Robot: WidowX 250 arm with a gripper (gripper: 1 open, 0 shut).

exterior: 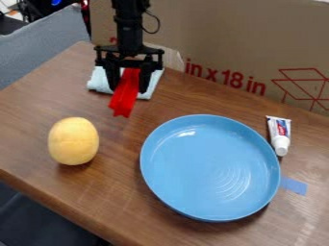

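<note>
My black gripper (129, 67) hangs at the upper middle of the camera view, shut on a red object (125, 94) that hangs below its fingers, tilted, over the wooden table. Behind them a white cloth (99, 82) lies on the table. A blue plate (210, 168) lies at the lower right, and a yellow rounded object (73, 141) sits at the lower left.
A white toothpaste tube (280, 136) lies right of the plate, near a blue tape strip (293, 185). A cardboard box (244, 43) stands along the back. The table (38, 115) is bare at the left except for the yellow rounded object.
</note>
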